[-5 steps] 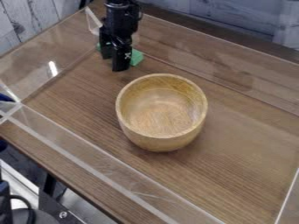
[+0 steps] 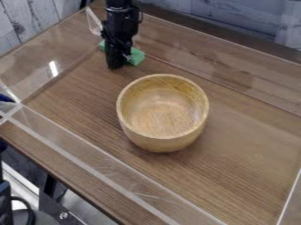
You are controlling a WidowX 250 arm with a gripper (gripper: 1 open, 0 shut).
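My black gripper (image 2: 118, 54) is low over the wooden table at the back left, at a green object (image 2: 134, 54) that lies partly behind it. The fingers look close together; whether anything is between them is too small to tell. A large round tan bowl (image 2: 163, 112) stands in the middle of the table, in front of the gripper and to its right.
A pale, thin object (image 2: 95, 24) is just behind the gripper at the left. Bare wooden table (image 2: 235, 167) is free to the right and front. Walls border the back, and cables lie at the lower left edge.
My gripper appears narrower than about a second ago. The bowl has not moved.
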